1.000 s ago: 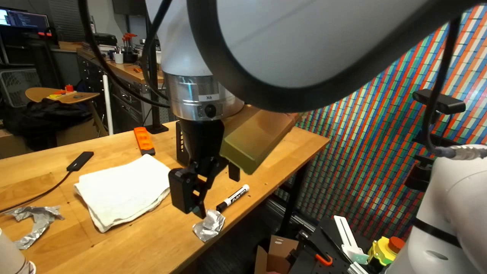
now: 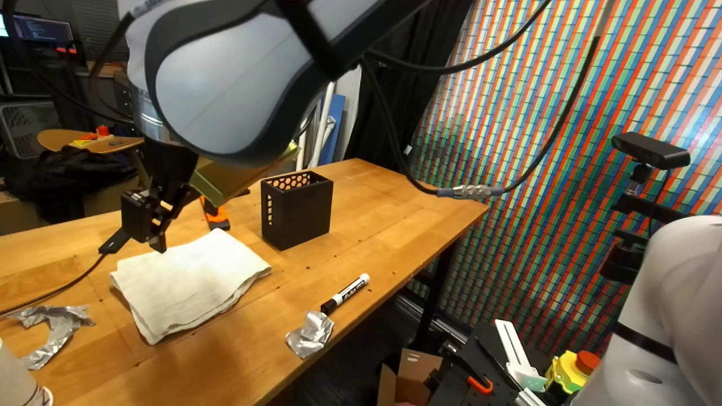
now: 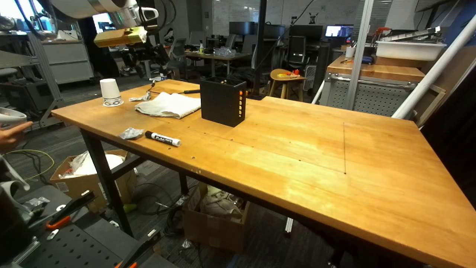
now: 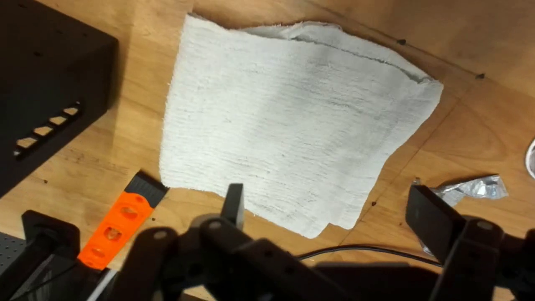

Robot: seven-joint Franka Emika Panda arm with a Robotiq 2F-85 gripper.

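Note:
My gripper is open, its two fingers wide apart with nothing between them. It hangs above the table toward the far edge of a folded white cloth (image 4: 291,120), which lies flat on the wood. In exterior view 1 the cloth (image 2: 193,284) shows whole, and the gripper (image 2: 166,233) appears over its far side. A black box with hexagonal holes (image 2: 298,213) stands beside the cloth. An orange-handled tool (image 4: 118,223) lies close to a cloth corner in the wrist view. Near the table's front edge rests a black-and-white marker (image 2: 345,293).
Crumpled foil (image 2: 311,334) sits by the marker, and a torn foil strip (image 2: 60,328) lies left of the cloth. A white paper cup (image 3: 111,92) stands near the table's end. A black cable (image 4: 371,246) crosses the wood. Much of the table (image 3: 312,143) beyond the box is bare.
The arm has swung away from the table's front edge, left and farther back in exterior view 1. The gripper went from near the marker to the cloth's far side. Objects on the table have not moved.

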